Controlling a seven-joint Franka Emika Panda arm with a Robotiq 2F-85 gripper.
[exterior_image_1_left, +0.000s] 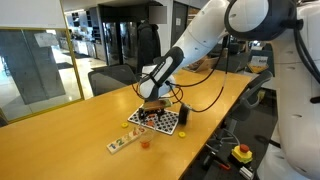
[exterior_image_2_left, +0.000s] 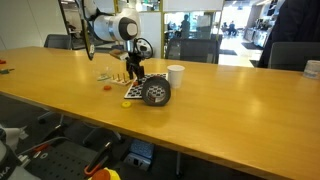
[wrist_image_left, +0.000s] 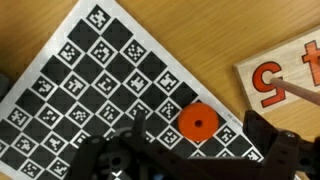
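Observation:
An orange disc (wrist_image_left: 198, 122) rests on the black-and-white checkered board (wrist_image_left: 84, 95), towards the board's right side in the wrist view. My gripper is open above it, with one finger on either side of the disc in that view. Whether the fingertips reach down to the disc's level cannot be told. The arm comes down over the board (exterior_image_1_left: 172, 122) in the first exterior view, and the gripper (exterior_image_1_left: 151, 105) hides part of it.
Beside the board lies a wooden block (exterior_image_1_left: 125, 142) with red lettering and upright pegs. Separate yellow pieces (exterior_image_2_left: 126, 104) and a red one (exterior_image_2_left: 107, 88) lie nearby. A black round object (exterior_image_2_left: 156, 92) and a white cup (exterior_image_2_left: 176, 76) stand close. The table's left side is clear.

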